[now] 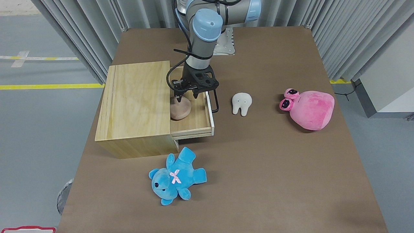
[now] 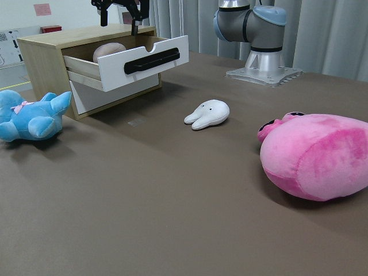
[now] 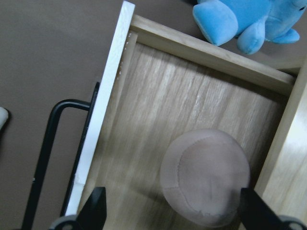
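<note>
A beige round ball lies inside the open drawer of the wooden cabinet; the wrist view shows it on the drawer floor, against the cabinet side. My gripper hangs over the drawer, above and slightly behind the ball. In the wrist view its two black fingertips sit wide apart at the bottom edge, with nothing seen held between them. The drawer's front has a black handle.
A blue bear lies in front of the cabinet. A white tooth-shaped plush and a pink plush lie to the right. The table is clear at front right.
</note>
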